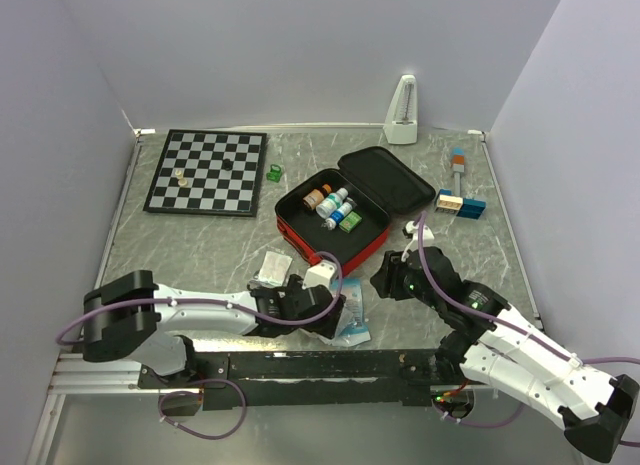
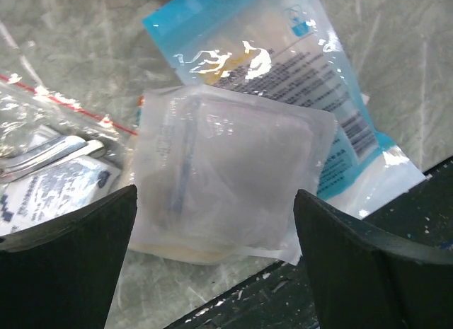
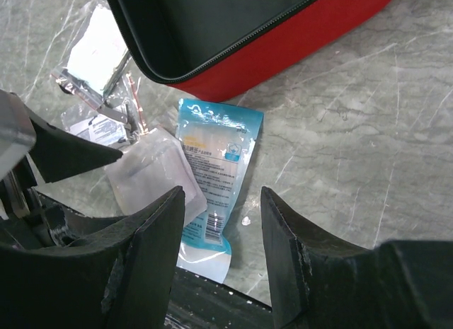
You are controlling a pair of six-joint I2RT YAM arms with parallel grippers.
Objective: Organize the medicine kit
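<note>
The red-and-black medicine case (image 1: 360, 255) lies open on the table; bottles (image 1: 330, 204) and a green box (image 1: 350, 222) rest inside it. Over the packets hangs my left gripper, open and empty. Beneath it a translucent pouch (image 2: 241, 173) partly covers a blue-and-white packet (image 2: 354, 117). Left of these, a clear zip bag (image 2: 53, 170) holds metal tools and a white packet. My right gripper is part open to the right of the pouches, with nothing between its fingers. In the right wrist view, the left gripper's fingers (image 3: 78, 156) reach beside the pouch.
A chessboard (image 1: 207, 172) lies at the back left, with a small green object (image 1: 274, 173) beside it. The white metronome (image 1: 402, 110) stands at the back. Toy blocks (image 1: 460, 203) sit at the right. Bare table shows left of the case.
</note>
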